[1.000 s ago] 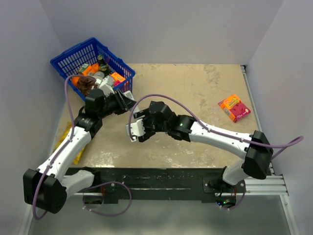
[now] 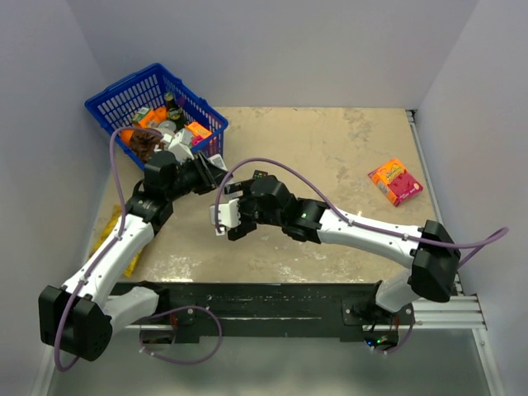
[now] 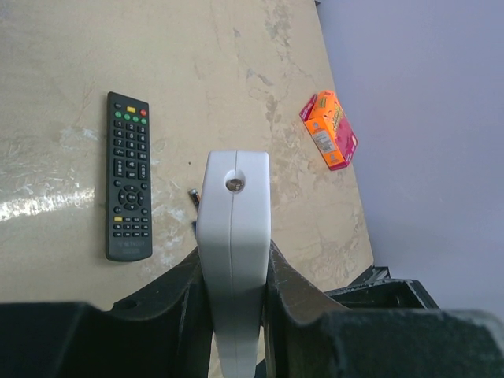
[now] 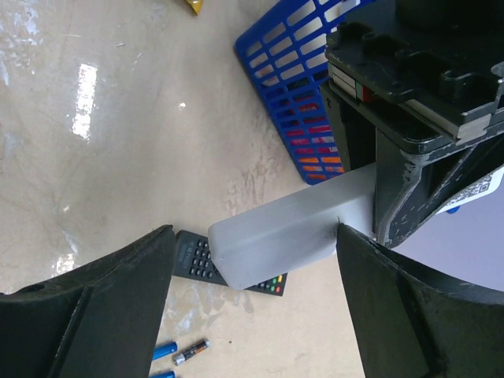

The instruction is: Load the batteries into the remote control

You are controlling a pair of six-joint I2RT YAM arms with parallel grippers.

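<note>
A long white box is held upright in my left gripper (image 2: 210, 173), shut on it; in the right wrist view its end (image 4: 276, 236) sticks out toward my right gripper. The right gripper (image 2: 231, 214) is part open around that end, its fingers beside it. The black remote (image 3: 128, 177) lies face up on the table below, mostly hidden in the top view. Small batteries lie near it, a blue one (image 4: 164, 350) and a dark-banded one (image 4: 191, 352) among them.
A blue basket (image 2: 111, 103) of mixed goods stands at the back left. An orange-pink packet (image 2: 396, 181) lies at the right, a yellow packet (image 2: 111, 231) at the left edge. The back right of the table is clear.
My right gripper has shifted slightly left and down in the top view. The left arm and the white box look almost unchanged.
</note>
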